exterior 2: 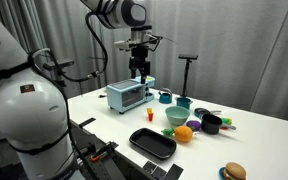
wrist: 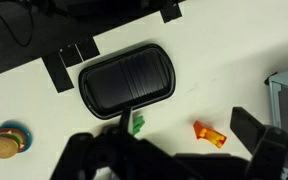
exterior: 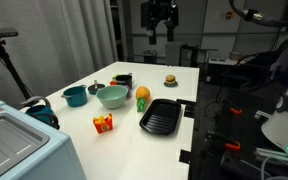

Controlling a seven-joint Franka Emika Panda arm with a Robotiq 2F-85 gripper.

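My gripper (exterior: 161,39) hangs high above the white table, its fingers spread apart and nothing between them. In the wrist view, the gripper has a dark finger at each side, with table showing in the gap. Below it is an empty black tray (wrist: 129,80), which also shows as a tray (exterior: 161,117) near the table's front edge. A small green toy (exterior: 141,104) lies close to the tray; in the wrist view a finger partly covers it. The red and yellow toy (exterior: 103,123) is on bare table, apart from the tray.
A light-coloured box-shaped appliance (exterior: 24,145) occupies the near left. Behind the tray are an orange fruit (exterior: 142,92), a green bowl (exterior: 112,96), a teal pot (exterior: 75,95) and a dark pan (exterior 2: 211,124). A toy burger (exterior 2: 234,171) sits off by itself. Open table surrounds the red and yellow toy.
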